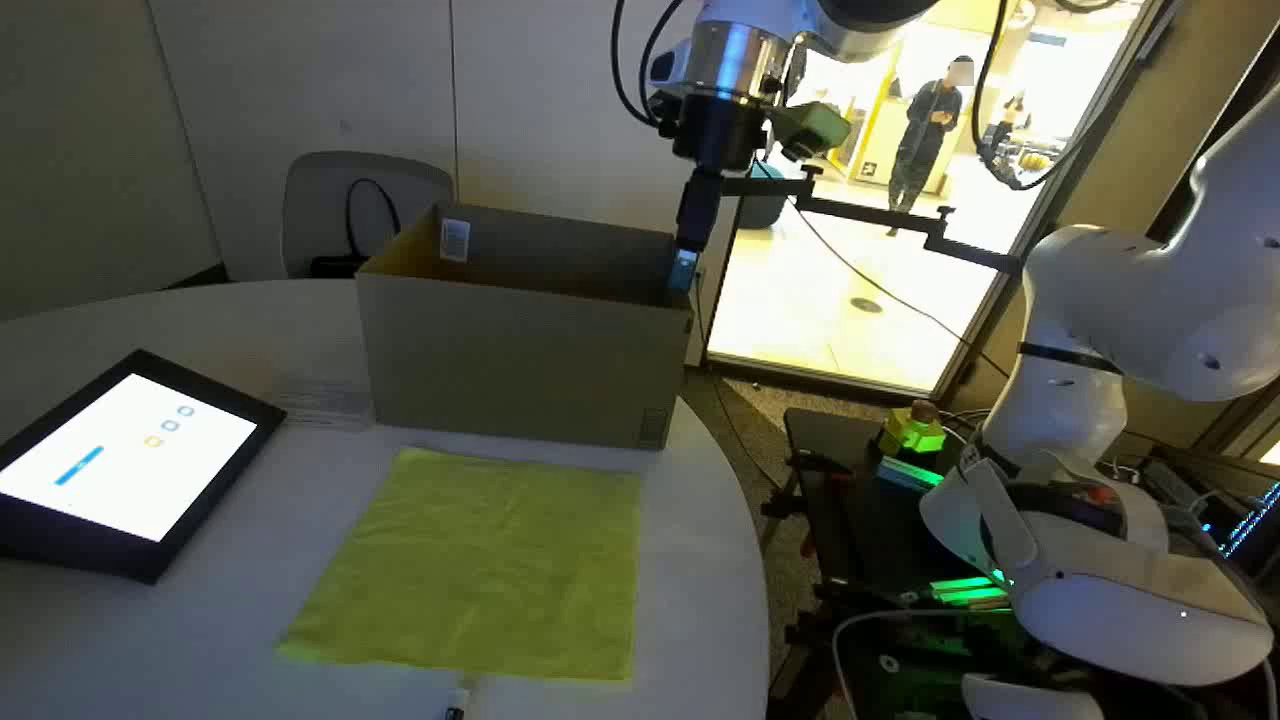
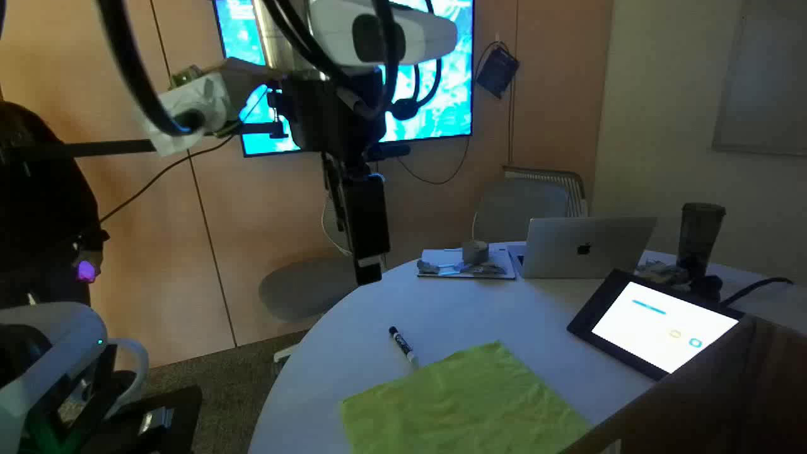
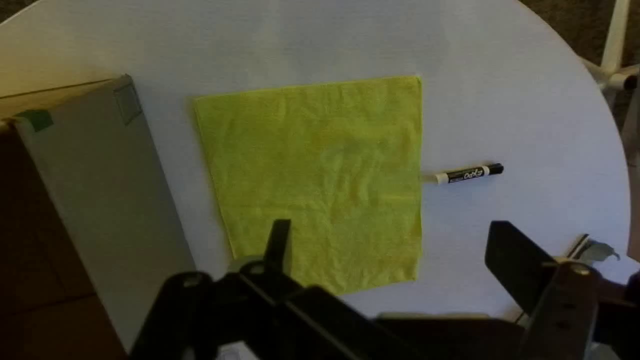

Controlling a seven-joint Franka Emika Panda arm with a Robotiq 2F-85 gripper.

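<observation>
A yellow-green cloth (image 3: 324,180) lies spread nearly flat on the round white table (image 3: 480,72), with slight wrinkles across it. Beside one edge of it rests a black-and-white marker (image 3: 471,174), its white end close to the cloth. My gripper is open above the table, its two fingers wide apart and nothing between them. In exterior view 2 the gripper (image 2: 369,268) hangs well clear of the tabletop, pointing down. An open cardboard box (image 1: 528,360) stands at the cloth's far side in exterior view 1; its floor is hidden there.
A tablet on a stand (image 1: 132,456) with a lit screen occupies one side of the table. A laptop (image 2: 586,248), a dark cup (image 2: 700,234) and a clipboard with a tape roll (image 2: 475,253) stand farther back. Bare tabletop surrounds the marker.
</observation>
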